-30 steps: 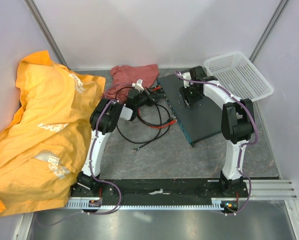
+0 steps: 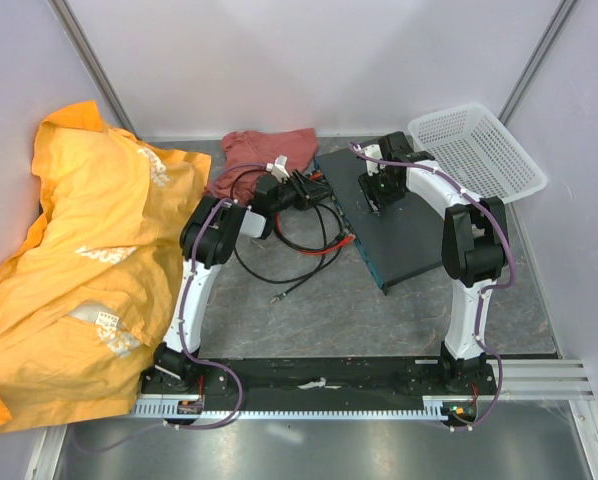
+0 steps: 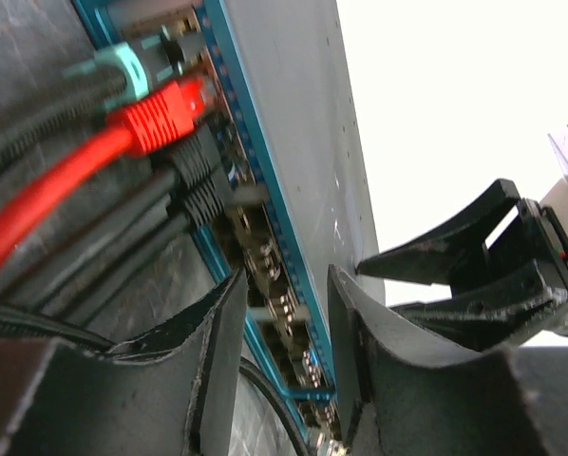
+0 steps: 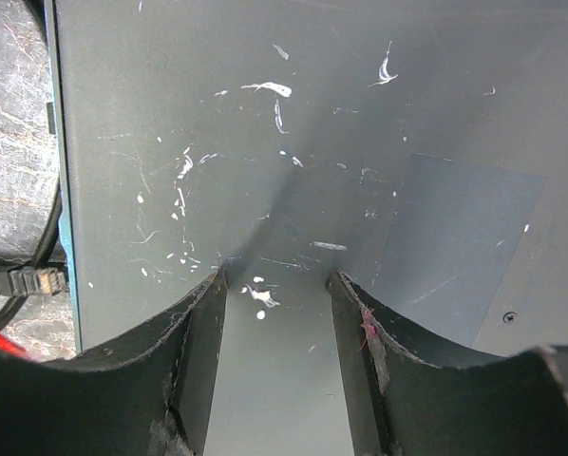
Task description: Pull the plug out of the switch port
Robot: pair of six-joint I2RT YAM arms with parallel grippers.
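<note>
The dark switch (image 2: 404,235) lies at a slant, its row of ports along its left edge. In the left wrist view a black plug with a green clip (image 3: 137,71), a red plug (image 3: 160,119) and two black plugs (image 3: 200,157) sit at the ports. Nearer the camera, several ports (image 3: 255,252) are empty. My left gripper is open before this edge, nothing held between its fingers. Over the switch's top panel my right gripper stands part open and empty; its fingers (image 3: 426,256) also show in the left wrist view.
Black and red cables (image 2: 314,250) loop left of the switch, with one loose cable end (image 2: 276,298) on the table. A red cloth (image 2: 269,148) lies behind, a white basket (image 2: 479,150) at back right, orange cloth (image 2: 89,260) at left. The front table is clear.
My left gripper has shifted slightly and its fingers look farther apart. The loose cable end has slid a little to the right. The right arm and switch look unmoved.
</note>
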